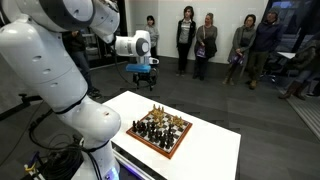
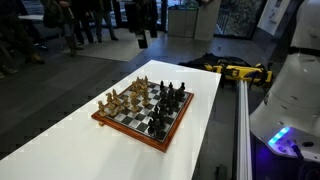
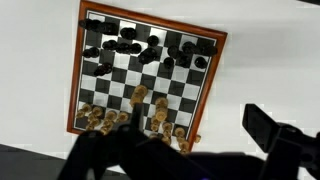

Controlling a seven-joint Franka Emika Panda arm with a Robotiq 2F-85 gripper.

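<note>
A chessboard with a brown wooden border lies on the white table. Dark pieces stand along one side and light wooden pieces along the opposite side. The wrist view looks down on the whole board, with the dark pieces at the top and the light pieces lower down, some of them advanced toward the middle. My gripper hangs above the board, its two dark fingers spread wide apart. It is open and holds nothing. Its fingers hide part of the area below the board.
Bare white table surrounds the board, with wide free room on either side. Several people stand in the background, away from the table. Black cables lie near the arm's base.
</note>
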